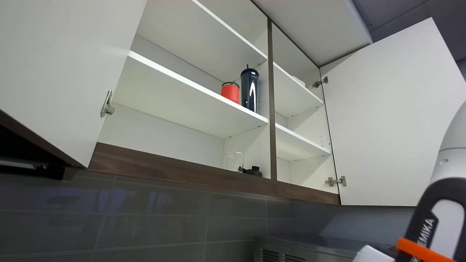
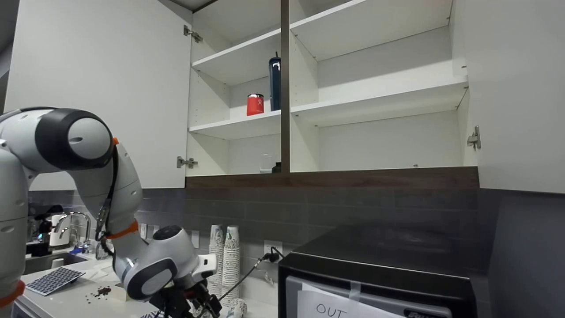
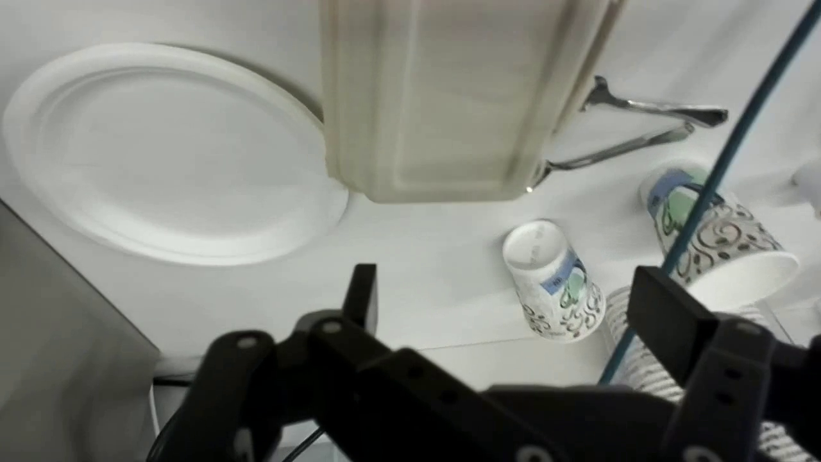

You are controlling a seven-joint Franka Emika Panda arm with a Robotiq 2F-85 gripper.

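In the wrist view my gripper is open above the white counter, its two dark fingers wide apart. Between and just beyond them a patterned paper cup [image 3: 566, 300] lies on the counter, apart from both fingers. A second paper cup [image 3: 735, 269] lies on its side to the right, partly behind a blue cable. Further off are a white oval plate [image 3: 177, 154] and a beige tray [image 3: 454, 100], with metal cutlery [image 3: 631, 146] beside the tray. In exterior view 2 the gripper [image 2: 198, 310] hangs low over the counter, partly cut off by the frame.
Stacked cups [image 2: 231, 259] stand by the wall, close to the gripper. A black microwave [image 2: 371, 265] is to their right. Above, the open cabinet holds a red tumbler [image 2: 255, 104] and a dark tall tumbler [image 2: 275, 82]. Its open doors flank the space.
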